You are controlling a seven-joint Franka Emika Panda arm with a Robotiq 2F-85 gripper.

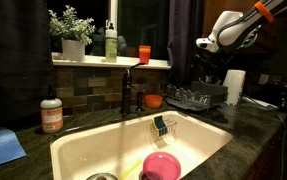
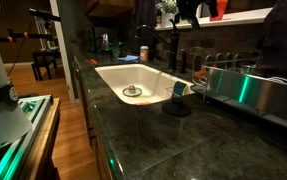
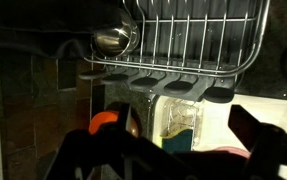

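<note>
Low in the white sink (image 1: 103,150) lies a pink bowl or dish (image 1: 161,166); a sliver of pink (image 3: 231,151) also shows in the wrist view, mostly behind a finger. My gripper hangs above the dish rack (image 3: 198,35) and the sink's edge, its dark fingers spread wide with nothing between them. In exterior view 1 the gripper is a dark shape against the curtain, under the white arm. The rack (image 1: 198,97) stands on the counter right of the sink, with a metal cup (image 3: 116,42) at one end.
A wire caddy with a sponge (image 1: 161,125) hangs inside the sink. Behind are the dark faucet (image 1: 126,92), an orange bowl (image 1: 153,101) and a red cup (image 1: 144,54) on the sill. A soap bottle (image 1: 51,112) stands left. The near counter (image 2: 173,150) is mostly clear.
</note>
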